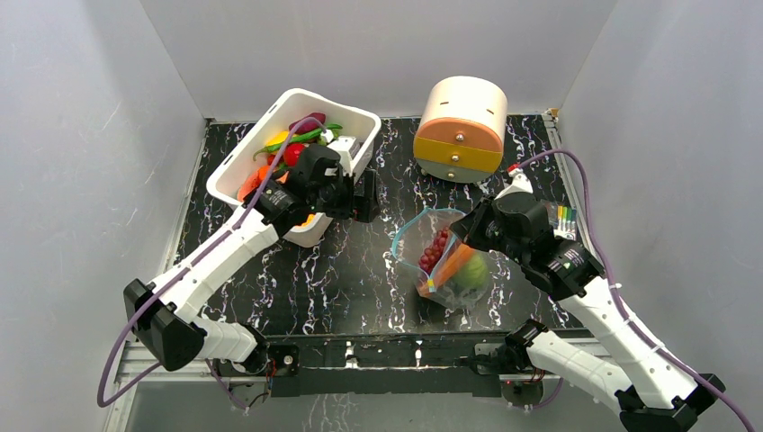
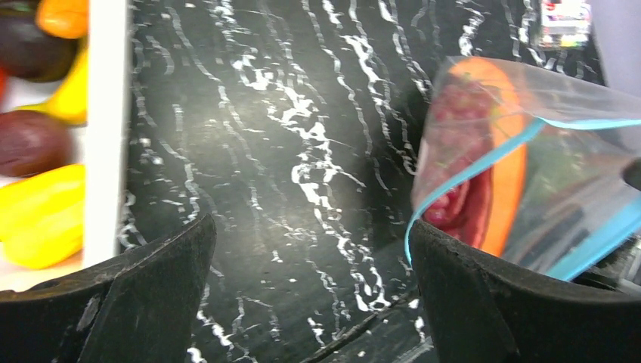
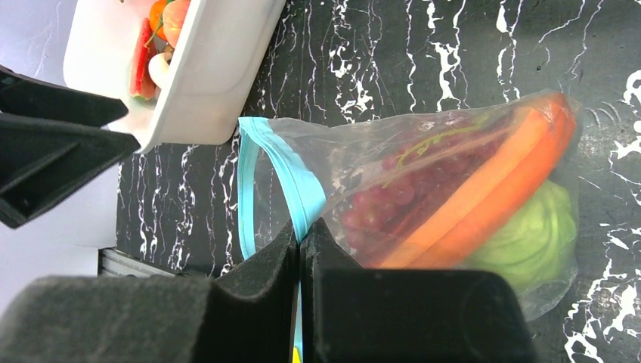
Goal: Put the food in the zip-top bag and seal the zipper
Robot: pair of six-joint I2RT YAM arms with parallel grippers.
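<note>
A clear zip top bag (image 1: 417, 236) with a blue zipper edge hangs from my right gripper, which is shut on its rim. Inside it lie red grapes (image 3: 397, 198), an orange carrot (image 3: 484, 197) and a green lettuce-like piece (image 3: 535, 234). The bag's mouth gapes open, its blue edges (image 2: 469, 171) apart in the left wrist view. My left gripper (image 1: 371, 198) stands open and empty, to the left of the bag and clear of it, close to the white bin.
The white bin (image 1: 225, 171) of toy produce stands at the back left. A rounded drawer box (image 1: 461, 126) is at the back, with a set of coloured markers (image 1: 565, 220) at the right. Dark marble table lies bare between bin and bag.
</note>
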